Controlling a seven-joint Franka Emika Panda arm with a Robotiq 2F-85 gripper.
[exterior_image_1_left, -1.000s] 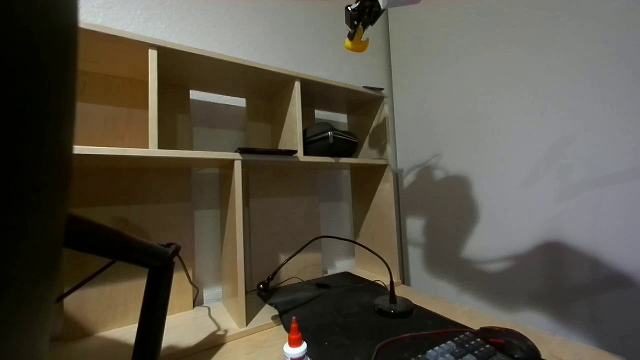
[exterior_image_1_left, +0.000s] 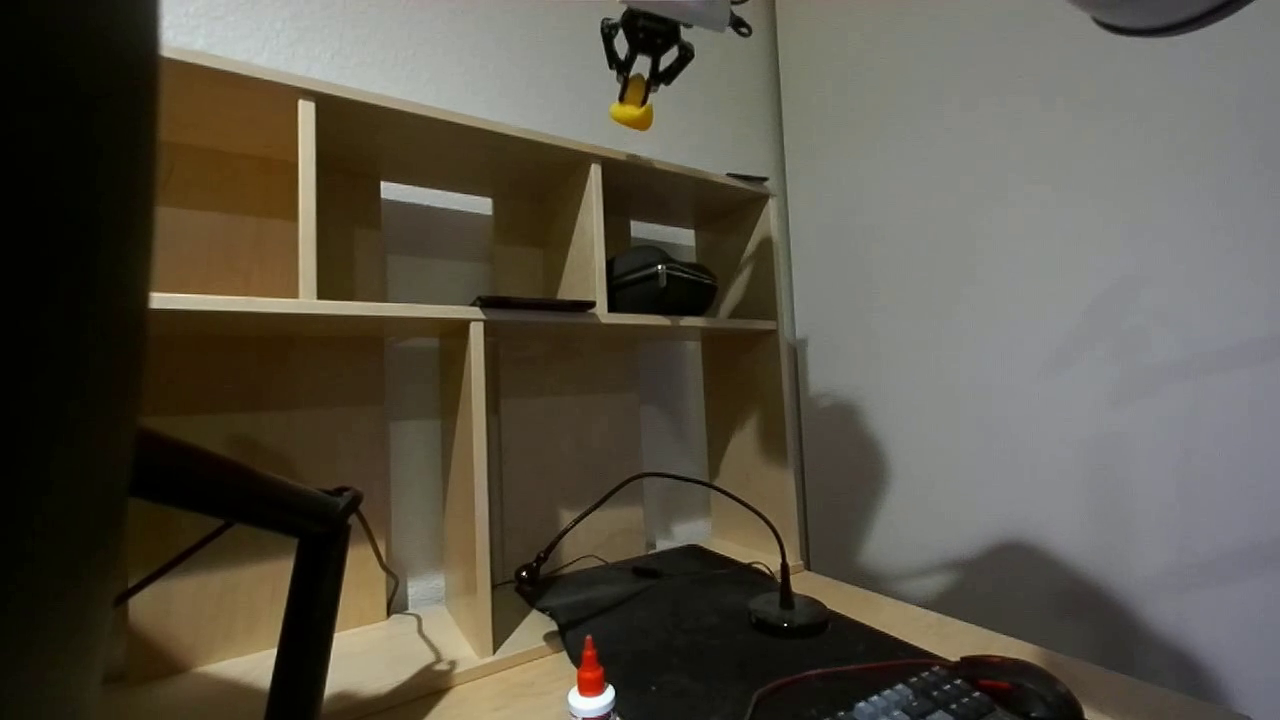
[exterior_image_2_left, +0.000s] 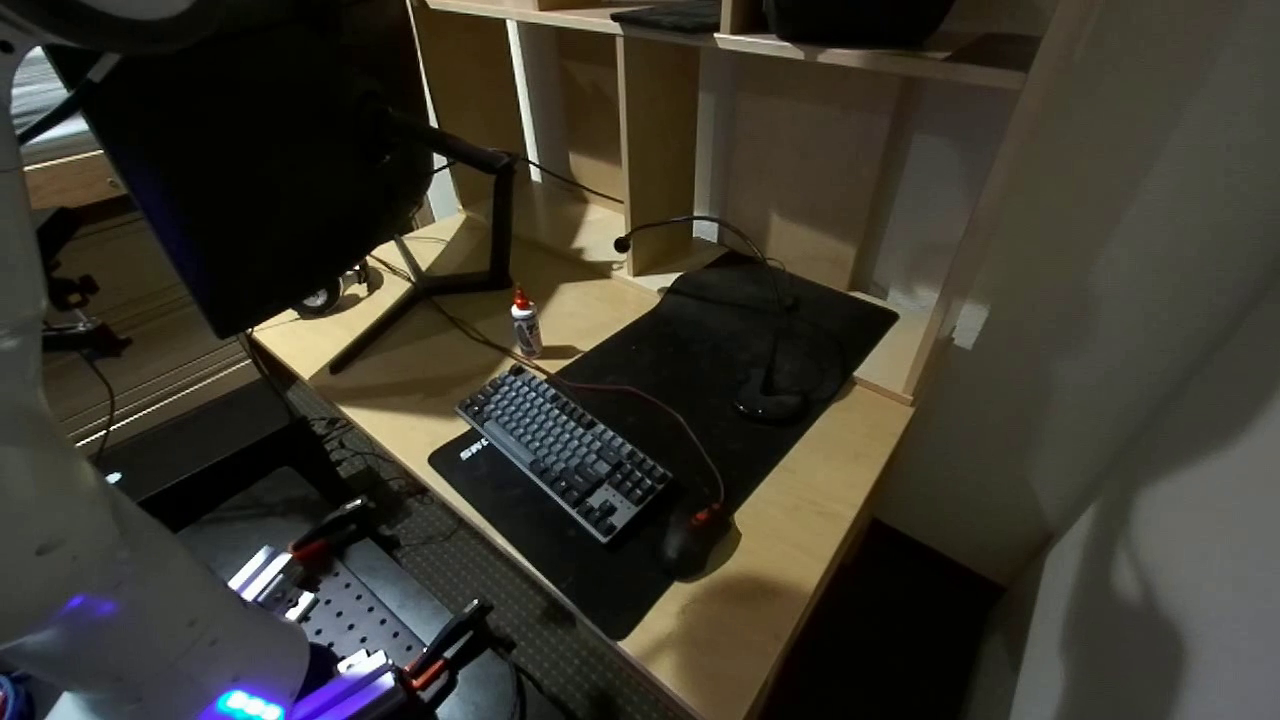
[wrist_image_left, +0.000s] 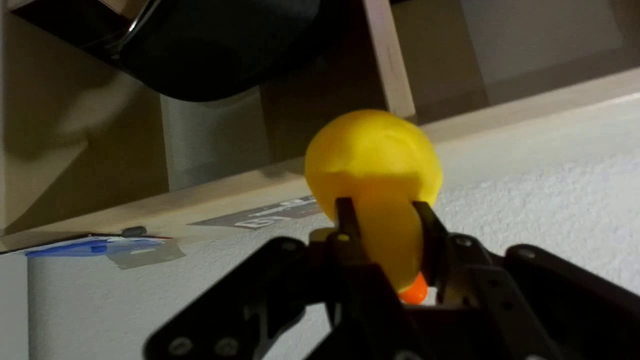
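A rounded yellow object (exterior_image_1_left: 632, 114), with a small orange part (wrist_image_left: 415, 290) showing in the wrist view, is held by my gripper (exterior_image_1_left: 636, 90). Both fingers press on its narrower end, and the wide round end points away from the gripper. In exterior view 1 it hangs in the air near the top edge of the wooden shelf unit (exterior_image_1_left: 540, 310), toward the right. Neither gripper nor yellow object appears in exterior view 2.
A black case (exterior_image_1_left: 662, 283) sits in the upper right compartment, a flat dark item (exterior_image_1_left: 534, 304) left of it. Below are a microphone (exterior_image_1_left: 788, 612), a bottle with a red tip (exterior_image_2_left: 525, 324), a keyboard (exterior_image_2_left: 564, 444) and a mouse (exterior_image_2_left: 696, 540). A monitor (exterior_image_2_left: 252, 168) stands at left.
My gripper has moved left and slightly down in exterior view 1, with the yellow object still between its fingers. It has also turned, so both fingers now show. The wall shadow has shifted.
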